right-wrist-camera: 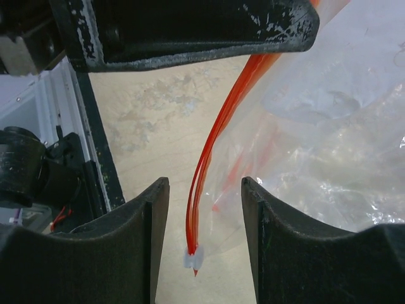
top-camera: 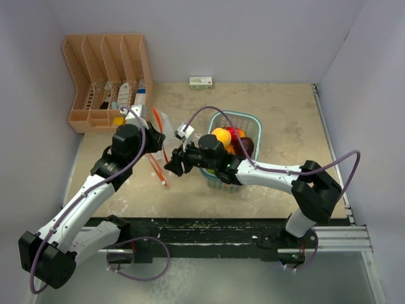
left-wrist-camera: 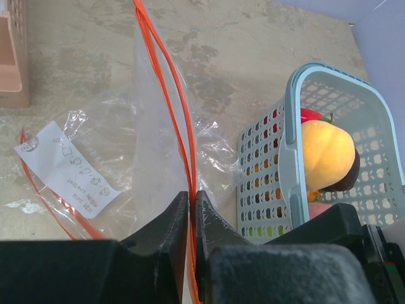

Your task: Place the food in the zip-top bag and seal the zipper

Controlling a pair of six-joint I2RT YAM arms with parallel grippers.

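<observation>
A clear zip top bag (left-wrist-camera: 114,145) with orange zip strips hangs from my left gripper, which is shut on the orange zip edge (left-wrist-camera: 183,149). Its pads meet on the strip. My right gripper is open, with the free end of the orange zip (right-wrist-camera: 197,190) passing between its spread fingers; neither visibly touches it. The toy food, including a yellow fruit (left-wrist-camera: 326,154) and a dark purple piece (top-camera: 244,147), lies in the basket. No food shows in the visible part of the bag.
The light blue-green basket (left-wrist-camera: 261,171) stands close to the right of the bag, partly under my right arm. A pink divided rack (top-camera: 81,120) is at the back left. A small box (top-camera: 200,82) lies at the back. The table's right side (top-camera: 291,126) is clear.
</observation>
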